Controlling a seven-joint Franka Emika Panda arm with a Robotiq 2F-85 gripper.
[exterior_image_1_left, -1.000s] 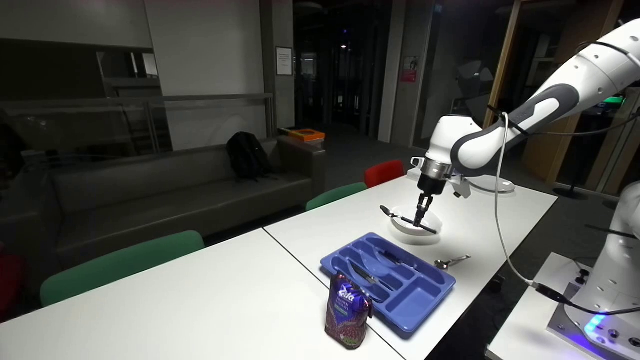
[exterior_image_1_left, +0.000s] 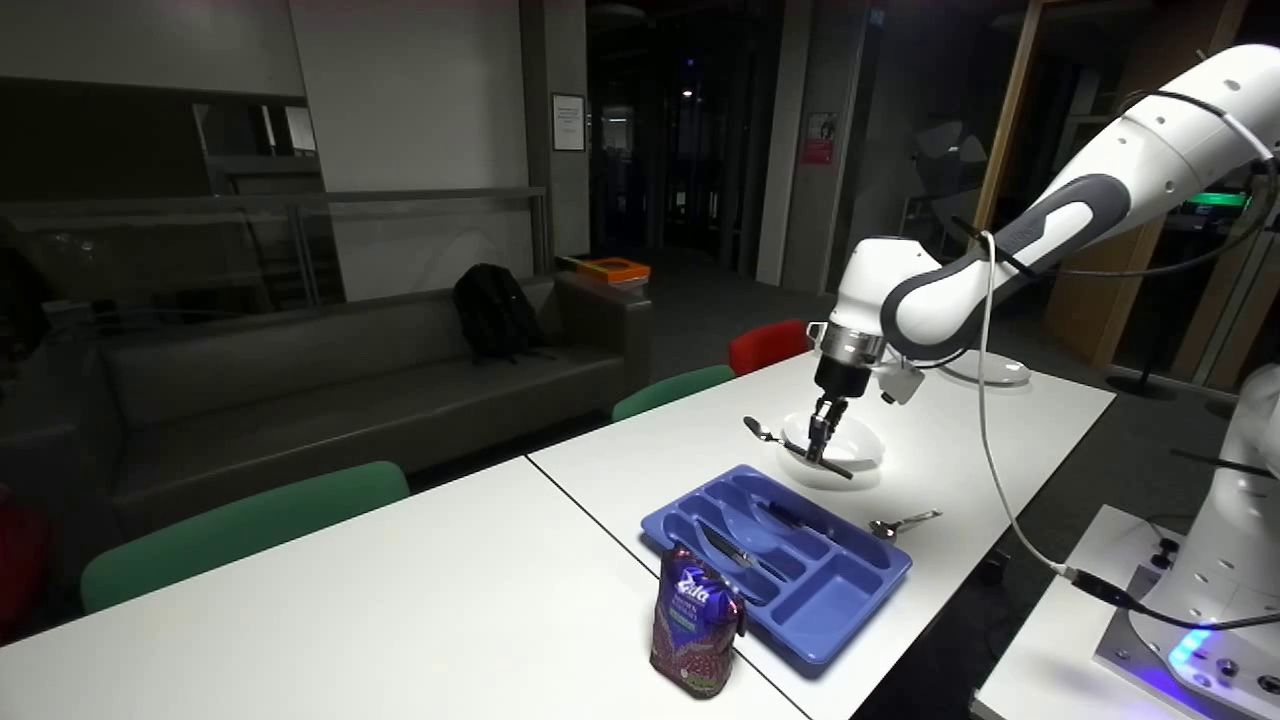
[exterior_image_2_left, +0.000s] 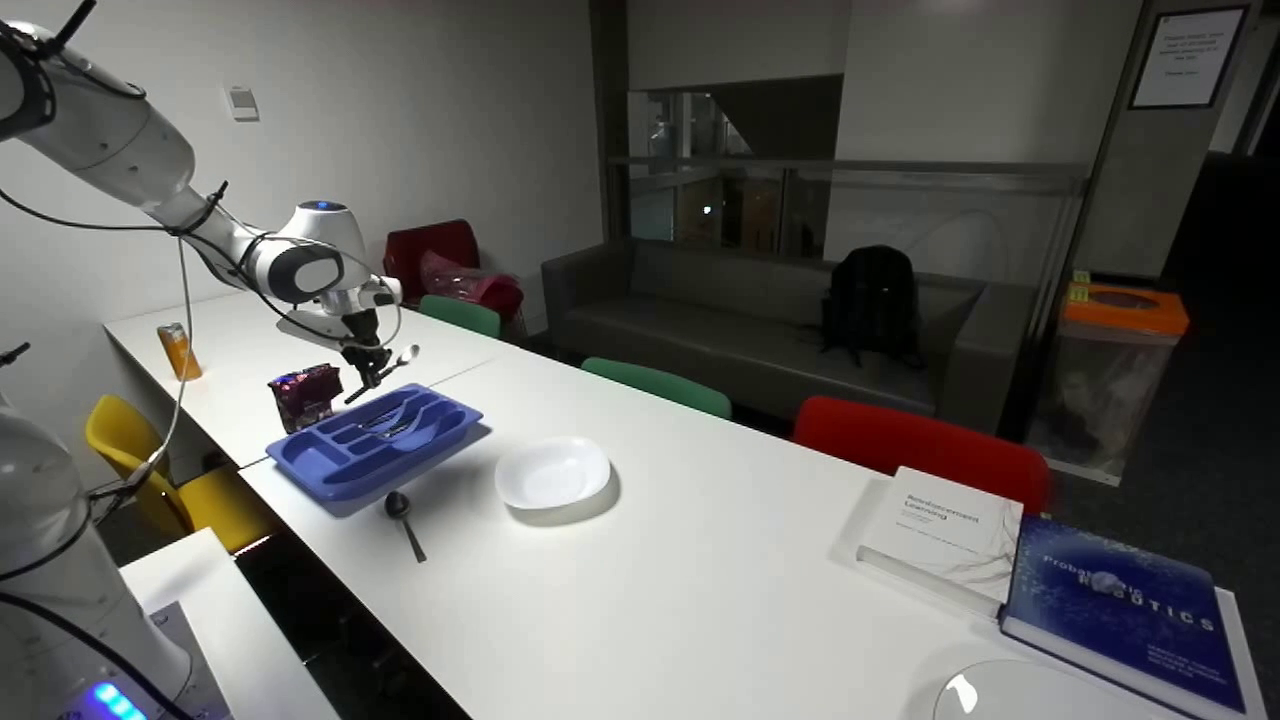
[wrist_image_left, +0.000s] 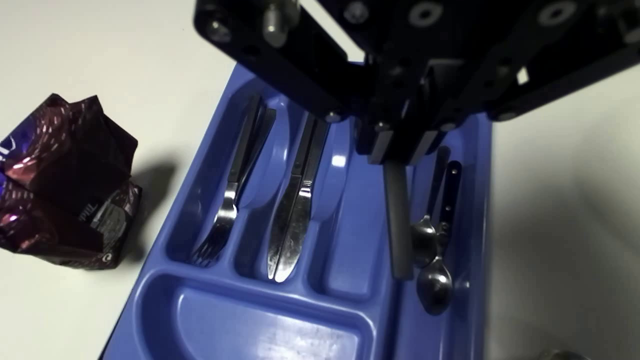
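My gripper (exterior_image_1_left: 819, 454) is shut on the dark handle of a spoon (exterior_image_1_left: 753, 426), whose bowl points away to the left in exterior view 1. In exterior view 2 the spoon's bowl (exterior_image_2_left: 408, 354) shows above the far side of the blue cutlery tray (exterior_image_2_left: 348, 486). The wrist view looks down on the tray; the held handle (wrist_image_left: 398, 228) hangs above it, apart from the tray floor. Separate compartments hold forks (wrist_image_left: 220, 225), knives (wrist_image_left: 292, 222) and two spoons (wrist_image_left: 436, 282). The held spoon's bowl is hidden in the wrist view.
A purple foil bag (exterior_image_1_left: 696, 624) stands close beside the tray. Another spoon (exterior_image_2_left: 403, 518) lies on the table near a white bowl (exterior_image_2_left: 553, 473). Two books (exterior_image_2_left: 948, 534) and a plate (exterior_image_2_left: 1020, 694) occupy the far end. Much of the table is bare.
The arm has shifted left and slightly down in exterior view 1, carrying the spoon with it. Tray, bag and the spoon on the table have stayed put.
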